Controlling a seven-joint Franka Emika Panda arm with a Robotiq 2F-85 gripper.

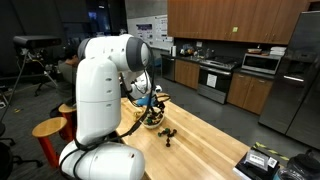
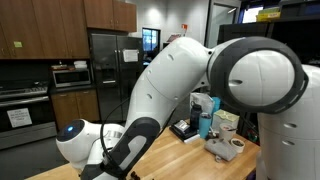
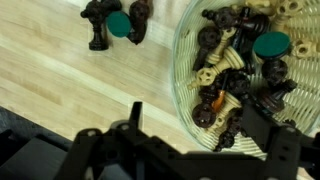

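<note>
A pale woven basket fills the right of the wrist view. Dark brown and light wooden chess pieces lie jumbled inside it, one dark piece showing its green base. On the bare table at the upper left of that view are dark pieces, also with green felt showing. My gripper is open above the basket's near side, its fingers well apart and no piece visibly held. In exterior view 1 the basket stands below the gripper, while the loose dark pieces lie just beside it.
The wooden table is largely clear toward the right. A black device sits at its right edge. In exterior view 2, a blue cup and a grey item stand on the table's far right.
</note>
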